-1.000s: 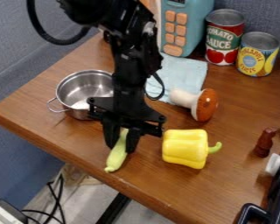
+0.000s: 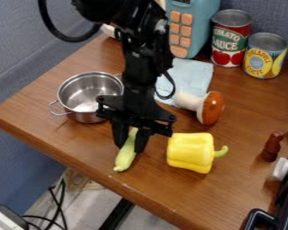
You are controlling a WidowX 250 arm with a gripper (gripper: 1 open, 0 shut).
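Note:
My black gripper (image 2: 132, 132) reaches down over a pale green elongated vegetable (image 2: 125, 154), like a corn cob or zucchini, near the table's front left. Its fingers straddle the vegetable's upper end; whether they grip it is hard to tell. A yellow bell pepper (image 2: 189, 153) lies just to the right. A steel pot (image 2: 80, 92) stands behind at the left.
An orange-capped mushroom (image 2: 211, 108) lies by a light cloth (image 2: 190, 74). Two cans (image 2: 229, 38) and a toy microwave stand at the back. A brown shaker (image 2: 272, 146) and a black appliance (image 2: 279, 202) occupy the right. The table (image 2: 183, 193) is otherwise clear at the front.
My gripper has shifted very slightly rightward and up; the vegetable's visible end is slightly displaced to the right.

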